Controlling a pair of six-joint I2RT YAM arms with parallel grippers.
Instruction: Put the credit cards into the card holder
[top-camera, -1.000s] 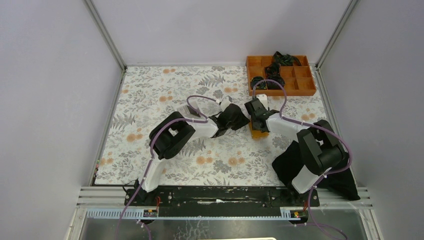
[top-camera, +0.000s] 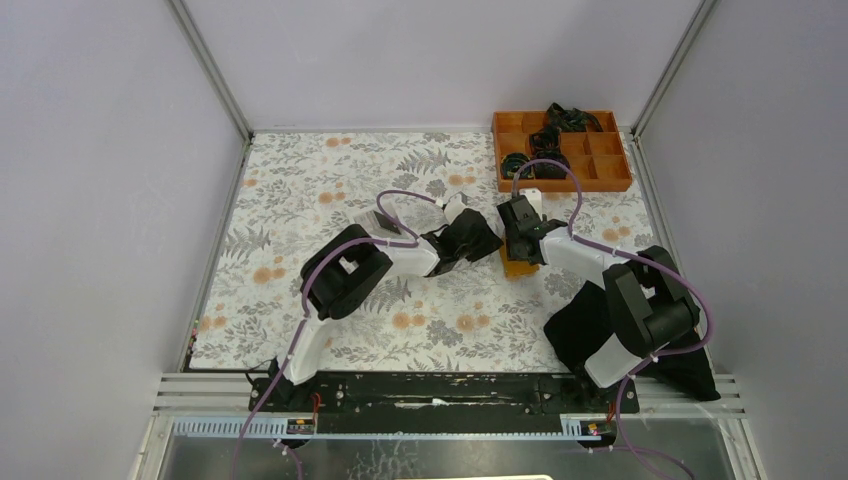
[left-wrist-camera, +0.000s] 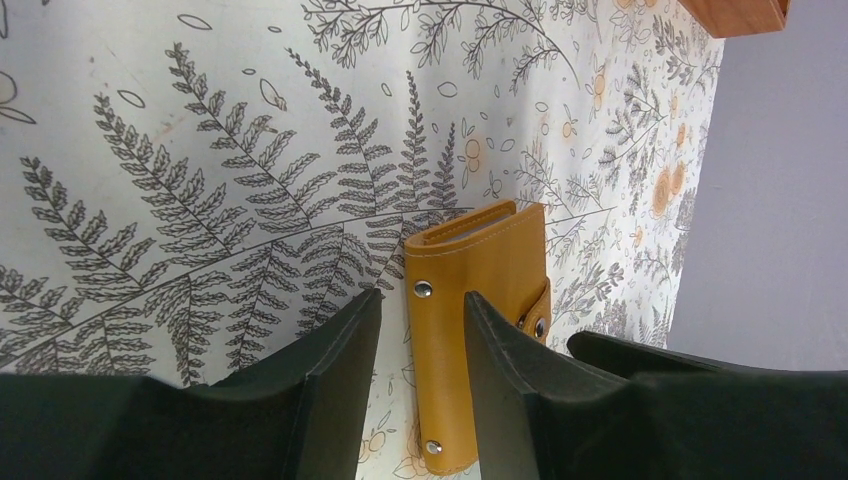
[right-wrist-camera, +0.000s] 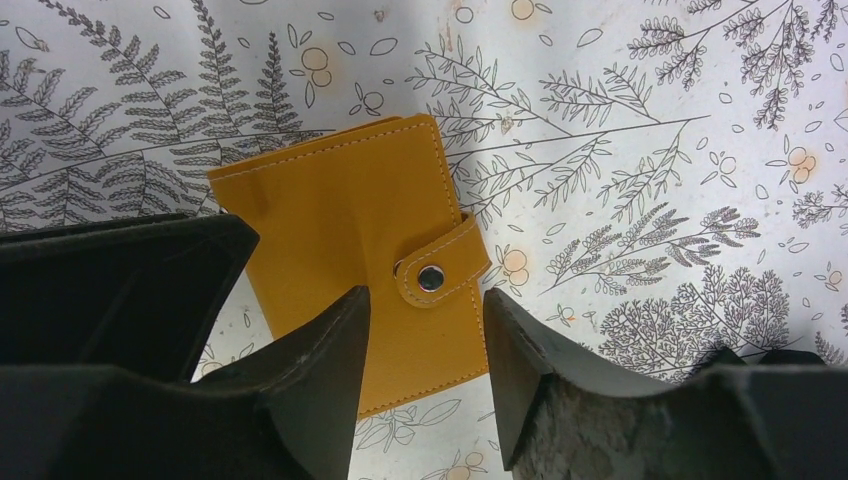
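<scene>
The mustard leather card holder (top-camera: 519, 267) lies on the patterned table under both grippers; its snapped strap (right-wrist-camera: 440, 270) shows in the right wrist view, and its stitched side edge in the left wrist view (left-wrist-camera: 475, 260). My left gripper is part open just over the holder, the holder's edge visible between its fingers. My right gripper stands open over the strap. A pale grey stack (top-camera: 382, 222), perhaps the cards, lies partly hidden behind the left arm in the top view.
An orange compartment tray (top-camera: 606, 170) with black items stands at the back right. A black cloth (top-camera: 570, 330) lies at the front right. The table's left and front middle are clear.
My right arm has moved slightly to the right since a second ago. My left arm has shifted very slightly.
</scene>
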